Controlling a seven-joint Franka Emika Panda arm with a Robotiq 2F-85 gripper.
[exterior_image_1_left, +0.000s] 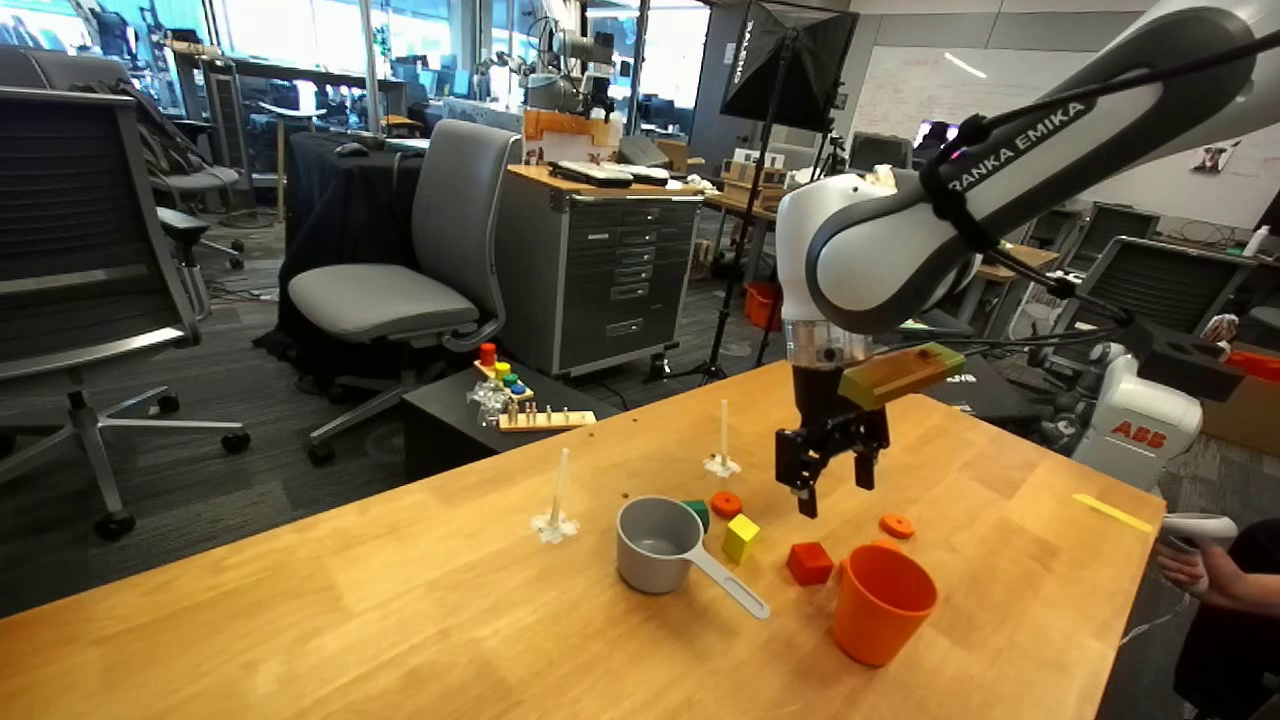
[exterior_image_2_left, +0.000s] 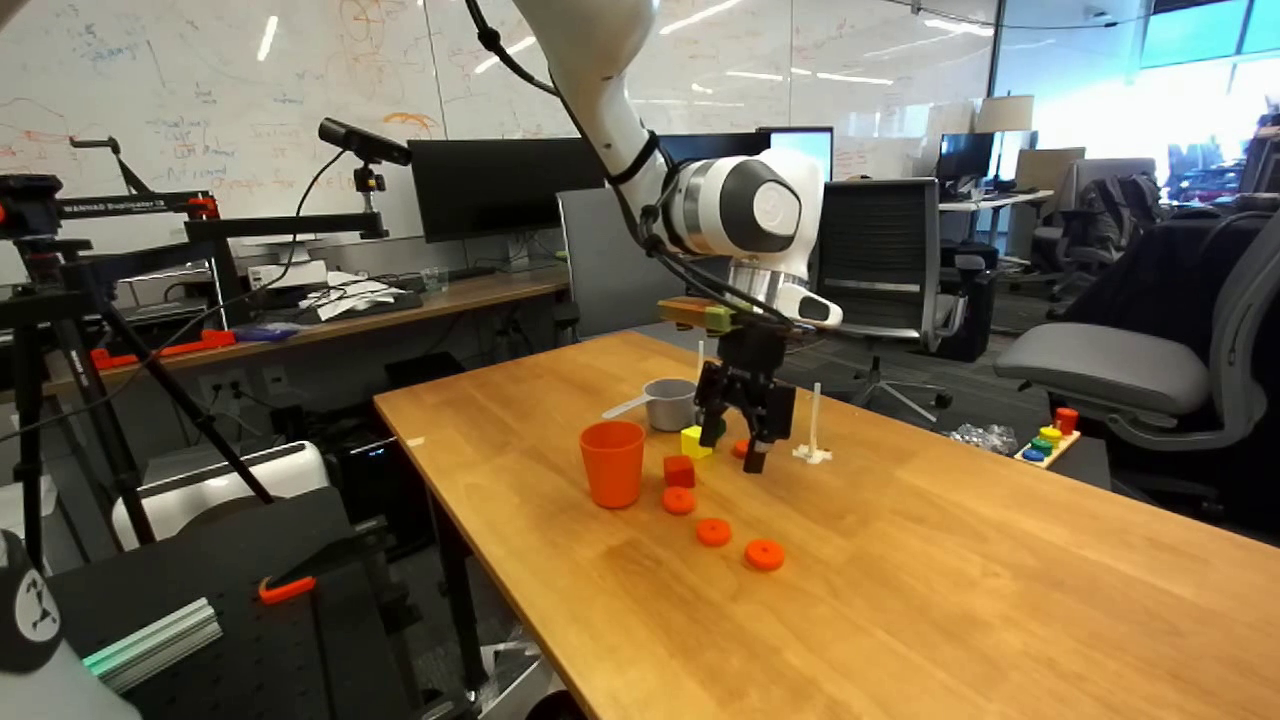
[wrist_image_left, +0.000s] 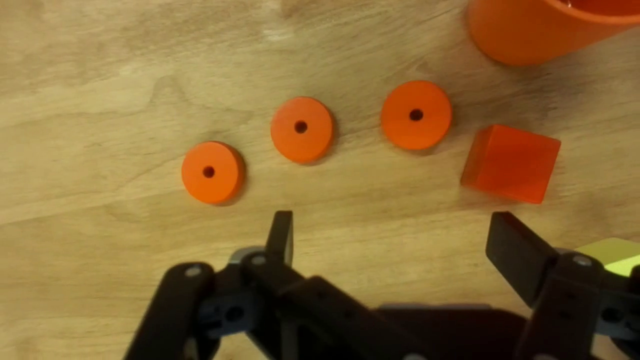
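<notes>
My gripper hangs open above the table, its fingers wide apart and nothing between them in the wrist view. Ahead of the fingertips three orange discs with centre holes lie in a slanting row: a left disc, a middle disc and a right disc. Beside the right disc sits a red cube, just apart from it. The orange cup stands upright close to the cube. A yellow block lies nearer the grey measuring cup, with one more orange disc behind it.
Two upright pegs, a left peg and a right peg, stand on white bases. A green block is partly hidden by the measuring cup. Bare tabletop stretches away beyond the discs in exterior view 2.
</notes>
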